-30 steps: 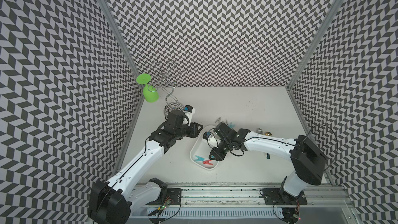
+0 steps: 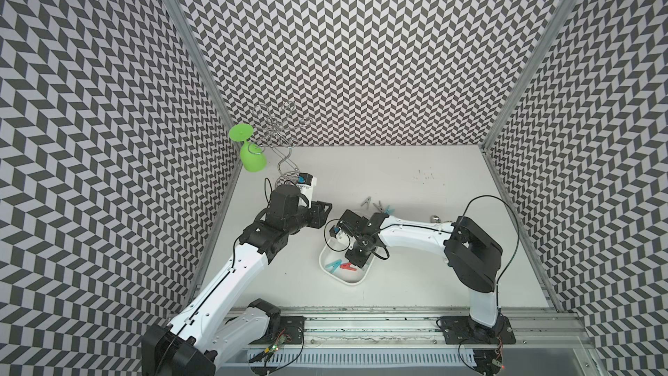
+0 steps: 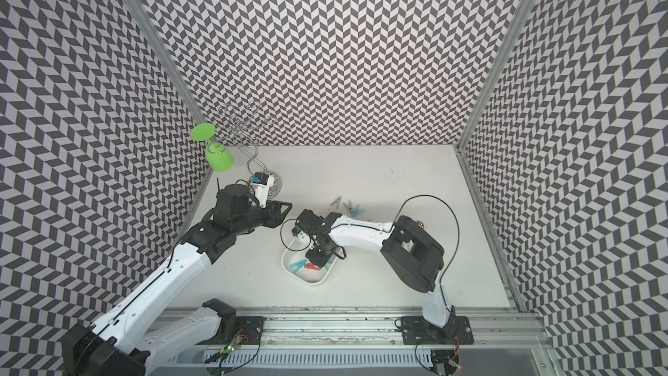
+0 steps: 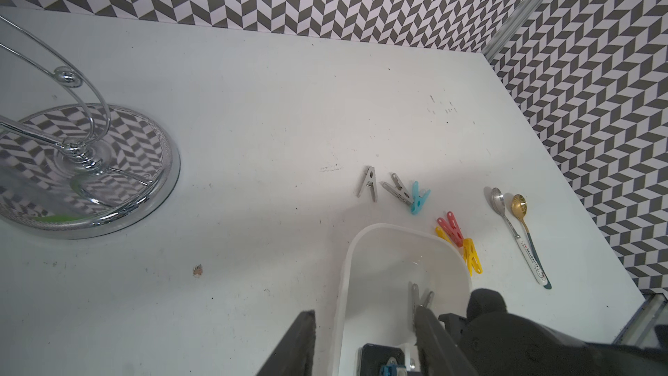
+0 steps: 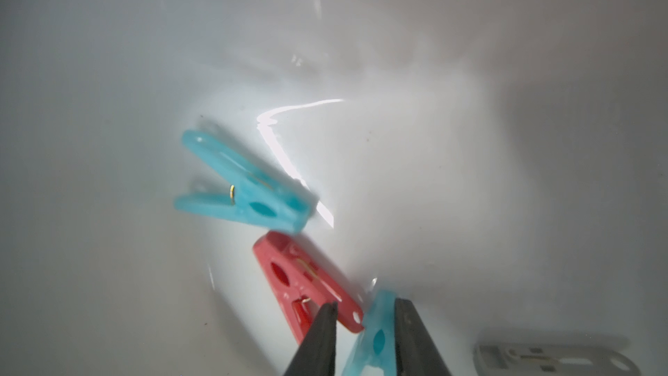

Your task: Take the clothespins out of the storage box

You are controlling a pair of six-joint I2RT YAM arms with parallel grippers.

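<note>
The white storage box [image 2: 323, 271] holds cyan [image 5: 247, 198], red [image 5: 299, 271] and grey [image 5: 549, 360] clothespins. My right gripper is down inside it, part open, its fingers either side of a cyan clothespin's end or just over it; whether they touch is unclear. My left gripper hangs above the box's left side, open with nothing visible between its near fingers. Outside, behind and right of the box, lie grey [image 4: 367, 182], cyan [image 4: 419, 198], red [image 4: 451, 228] and yellow [image 4: 471, 257] clothespins.
A chrome stand [image 4: 153, 195] with a green glass [image 2: 252, 158] occupies the back left. Two spoons [image 4: 518, 236] lie to the right of the clothespins. The back middle and back right of the table are clear.
My right arm has shifted leftward and its gripper has moved within the box. My left gripper has moved a little left and up, away from the box.
</note>
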